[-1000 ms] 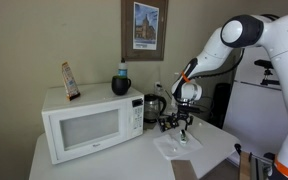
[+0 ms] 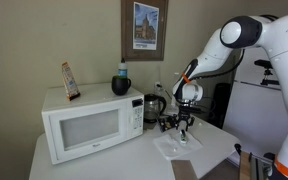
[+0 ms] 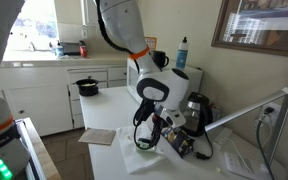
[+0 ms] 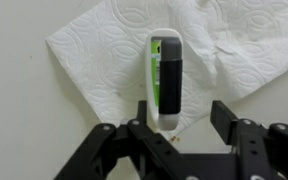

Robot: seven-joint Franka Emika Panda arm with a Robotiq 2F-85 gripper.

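Observation:
A white bottle-like object with a green label and a black strip along one side lies on a patterned paper towel. My gripper is open around its near end in the wrist view, with a finger to the left and the other further off to the right. Gaps show on both sides of the object, wider on the right. In the second exterior view the arm bends low over the paper towel, and its fingers are hard to make out.
Beside the towel lies a flat brown square. A microwave and a kettle stand near the wall, with dark items and cables close to the arm. The white tabletop in front of the microwave is clear.

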